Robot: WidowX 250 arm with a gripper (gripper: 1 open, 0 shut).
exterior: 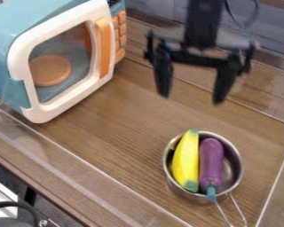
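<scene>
My gripper (193, 78) is open and blurred, raised above the back middle of the table with nothing visible between its fingers. Below it, at the lower right, a metal pot (172, 177) with a wire handle holds a yellow banana-like toy (185, 161) and a purple eggplant-like toy (212, 160), lying side by side.
A toy microwave (20, 34) in light blue and white, with an orange disc visible inside, stands at the upper left. The wooden table (97, 146) is clear between it and the pot. A black cable lies at the lower left edge.
</scene>
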